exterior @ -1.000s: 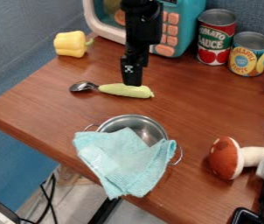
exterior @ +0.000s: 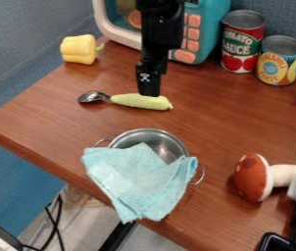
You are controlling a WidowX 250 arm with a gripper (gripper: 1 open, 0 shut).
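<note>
My black gripper (exterior: 150, 83) hangs from the top of the view, its tip just above a pale yellow-green vegetable (exterior: 135, 101); whether it is open or shut is unclear. A metal spoon (exterior: 93, 97) lies at the vegetable's left end. A steel pot (exterior: 151, 134) stands near the front edge with a light blue cloth (exterior: 135, 176) draped in and over it.
A toy microwave (exterior: 193, 37), tomato sauce can (exterior: 241, 44) and second can (exterior: 279, 63) stand at the back. A yellow pepper (exterior: 78, 49) is back left, a toy mushroom (exterior: 256, 177) front right beside black objects. The left tabletop is otherwise clear.
The objects on the table look unmoved.
</note>
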